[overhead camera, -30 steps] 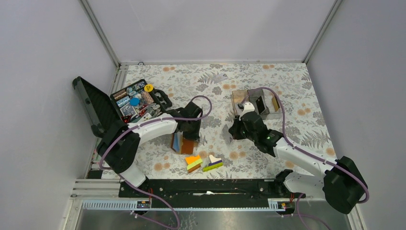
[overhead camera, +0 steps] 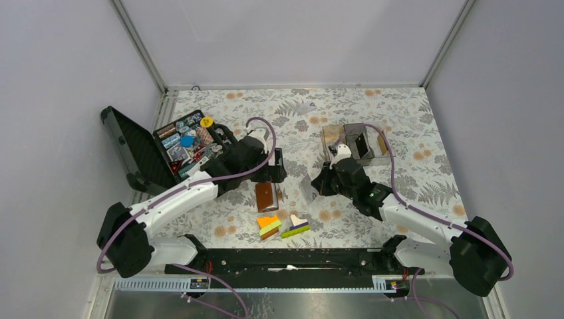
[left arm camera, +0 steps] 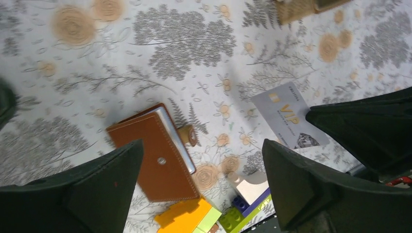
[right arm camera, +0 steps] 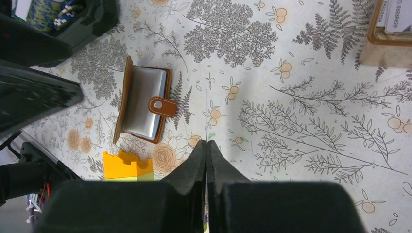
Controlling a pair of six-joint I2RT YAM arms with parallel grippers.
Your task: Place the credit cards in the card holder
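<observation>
A brown leather card holder lies on the floral table below my left gripper, which hangs open above it with nothing between its fingers. In the right wrist view the holder shows its cover slightly raised and a strap with a snap. A silver VIP card is held upright-to-tilted by my right gripper, shut on its edge; from the right wrist view it appears only as a thin line.
Toy bricks lie in front of the holder. An open black case full of small items is at the left. A compartmented box stands behind the right gripper. The back centre is fairly clear.
My left arm has risen and pulled back from the card holder, whose cover, spread open a second ago, now lies folded over. The right gripper with the card has moved slightly left.
</observation>
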